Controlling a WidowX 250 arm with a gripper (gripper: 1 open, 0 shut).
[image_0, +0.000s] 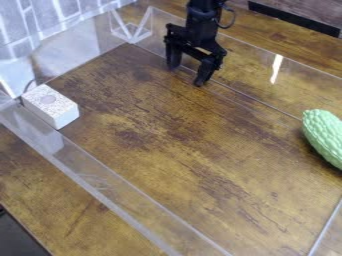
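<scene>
The black robot gripper (195, 58) hangs at the top centre of the camera view, low near the back of the clear-walled area. Its fingers point down and look spread, though dark and small, and nothing shows between them. A white box (51, 106) with a faint round print lies at the left, well apart from the gripper. A green bumpy object (325, 137) sits at the right edge, partly out of frame.
Clear plastic walls (100, 190) border the wooden surface (181, 160), whose middle and front are free. A grey covering with a white brick-like pattern (40, 30) fills the top left corner. A dark strip (307, 12) runs at the top right.
</scene>
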